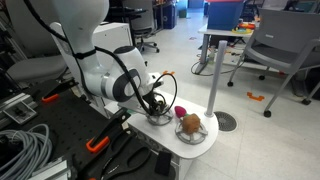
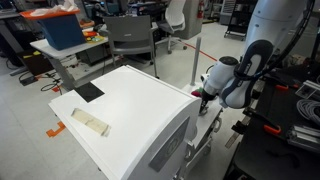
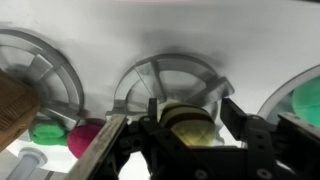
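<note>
In the wrist view, a small rounded object (image 3: 190, 126) with a pale yellow face and a dark reddish-brown band lies at the middle grey spoked ring (image 3: 128, 92). My gripper is part open, with one finger on each side of this object. Whether the fingers touch it cannot be told. Exterior view 1 has the gripper (image 1: 158, 104) low over the white surface (image 1: 196, 151), where the arm hides most of the object.
A brown block (image 1: 190, 124) rests on another spoked ring. Beside it is a pink-red object (image 1: 180, 112). To the other side stands a green item (image 3: 307, 101). A white post (image 1: 216, 78) rises beyond the surface.
</note>
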